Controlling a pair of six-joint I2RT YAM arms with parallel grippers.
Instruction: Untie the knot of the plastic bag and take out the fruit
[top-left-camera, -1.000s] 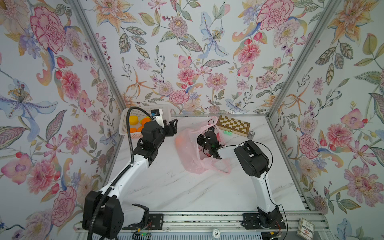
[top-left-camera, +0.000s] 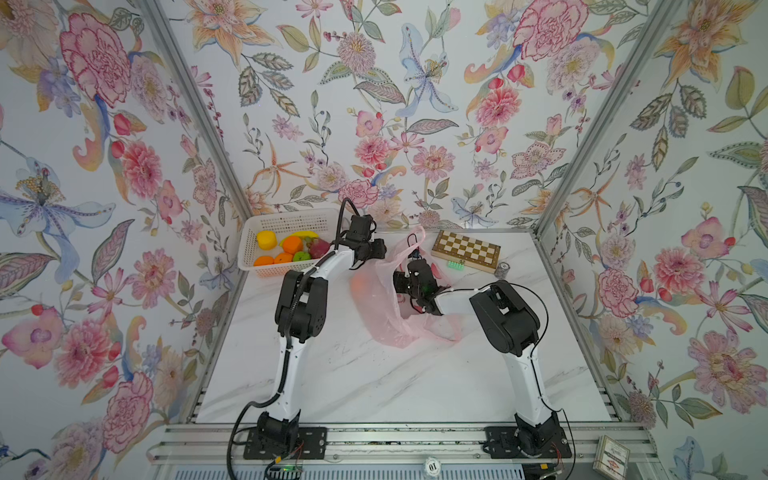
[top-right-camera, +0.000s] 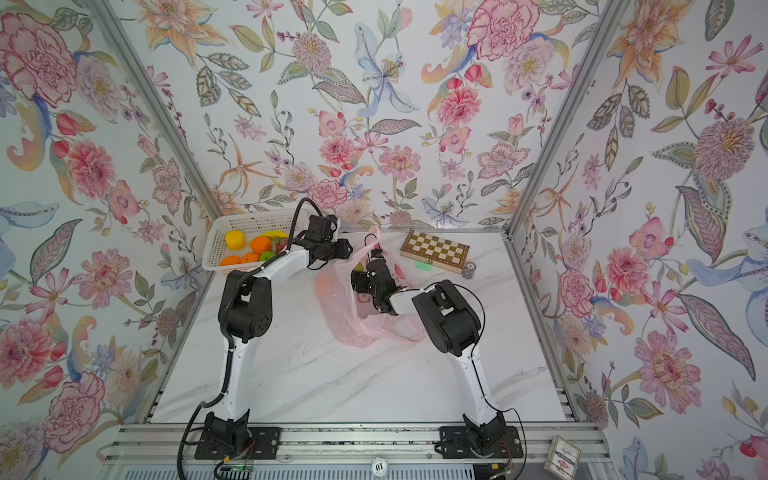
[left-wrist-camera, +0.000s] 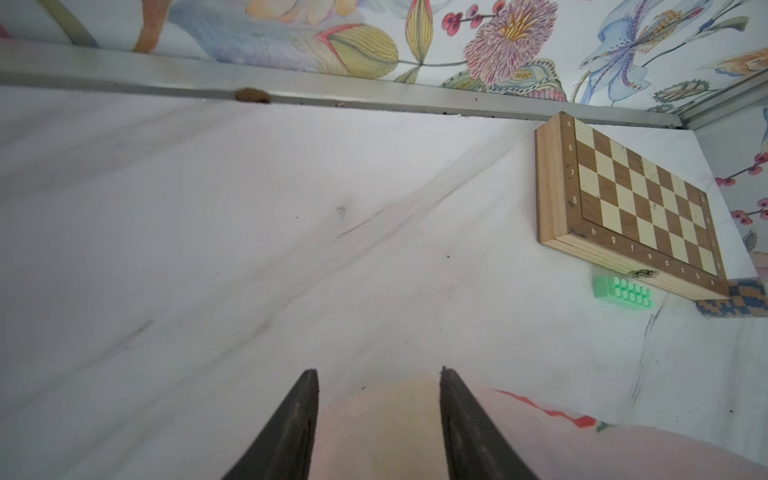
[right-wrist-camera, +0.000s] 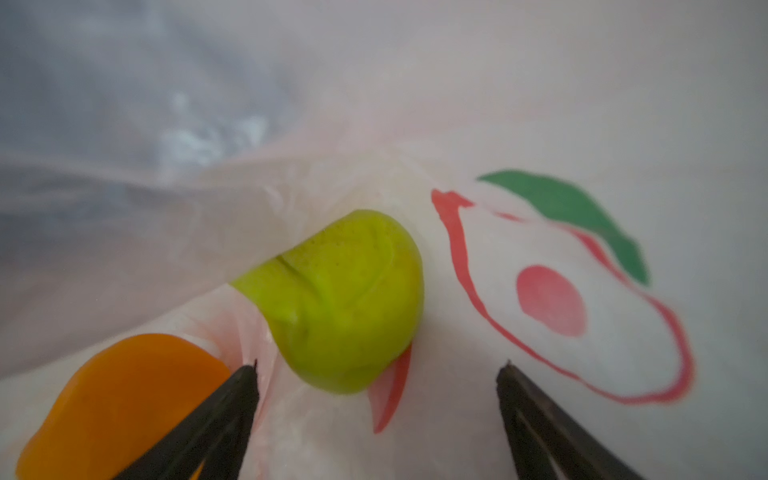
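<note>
The pink translucent bag (top-left-camera: 374, 308) lies mid-table with its mouth spread toward the right. My right gripper reaches into it, open, its fingers wide apart and empty. Inside, a yellow-green fruit (right-wrist-camera: 352, 296) rests on the printed plastic just beyond those fingers, with an orange fruit (right-wrist-camera: 132, 400) to its left, partly behind one finger. Over the bag's far left edge hovers my left gripper, part open; pale bag plastic shows below and between its fingers, and whether they touch it I cannot tell.
A white basket (top-left-camera: 249, 257) holding several fruits stands at the back left, beside the left arm. A chessboard box (top-left-camera: 466, 249), a green block (top-left-camera: 455, 265) and a small can (top-left-camera: 502, 270) occupy the back right. The front table is clear.
My left gripper has moved right, from beside the basket to the bag's far edge, its arm swinging inward. The right gripper has shifted only slightly inside the bag.
</note>
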